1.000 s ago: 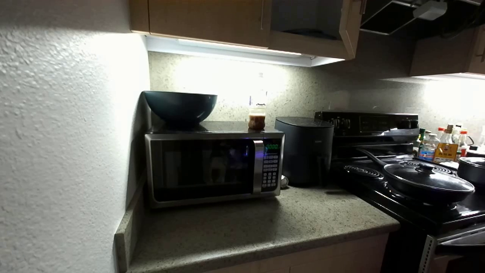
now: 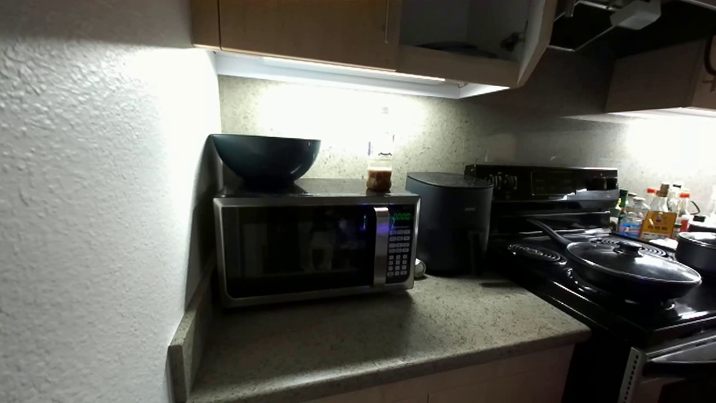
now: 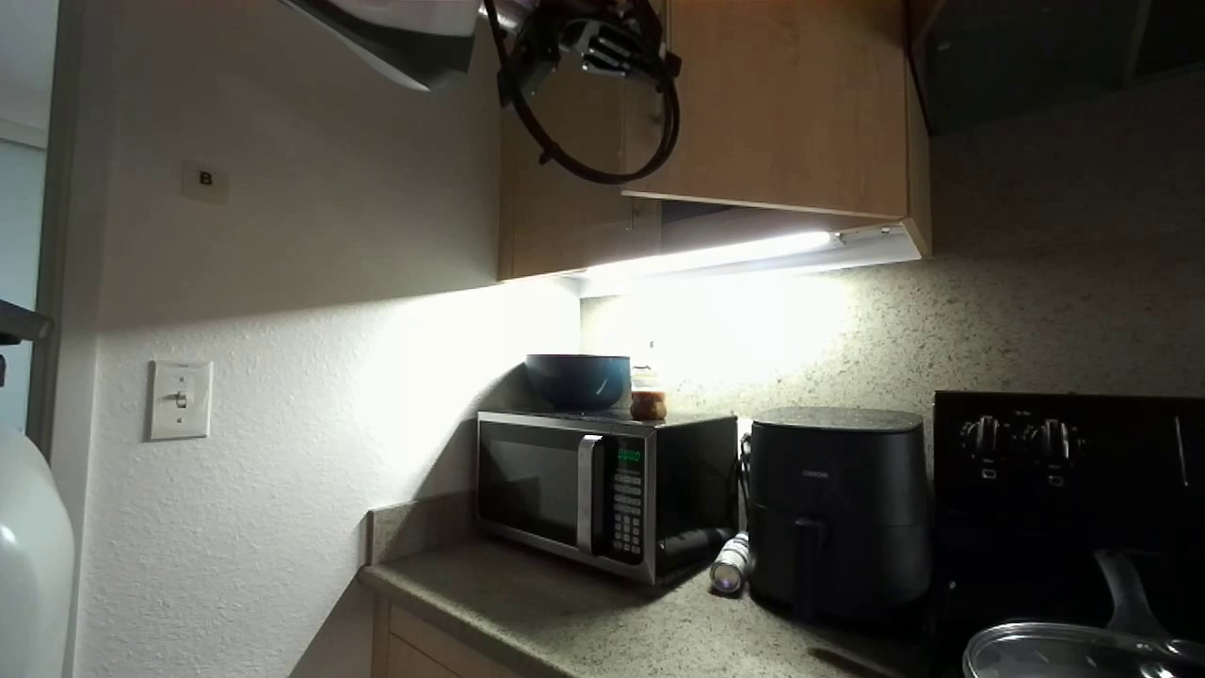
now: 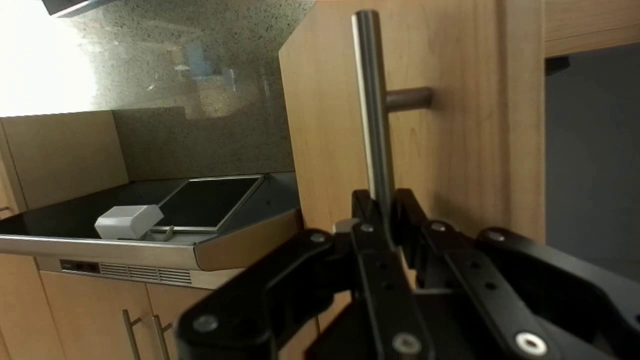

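Observation:
A wooden upper cabinet door (image 4: 468, 150) stands swung out, with a metal bar handle (image 4: 375, 108) on its face. Around the lower part of that handle in the wrist view, my gripper is shut, the bar running between its fingertips. In exterior view 1 the door (image 2: 538, 43) is seen nearly edge-on beside the open cabinet (image 2: 443, 23), where a dark flat item (image 2: 456, 48) lies on the shelf. Exterior view 2 shows part of my arm and its cable (image 3: 604, 175) up in front of the door (image 3: 779, 102); the fingertips are not clear there.
Below the cabinets, a microwave (image 2: 302, 248) carries a dark bowl (image 2: 268, 158) and a bottle (image 2: 379, 178). Beside it are a black air fryer (image 2: 450, 221) and a stove with a lidded pan (image 2: 627, 265). A range hood (image 4: 102, 240) is near the door. The front counter (image 2: 349, 336) is clear.
The cabinet door has swung further out, to the right in exterior view 1, exposing more of the cabinet's inside. The microwave, bowl and bottle have stayed put.

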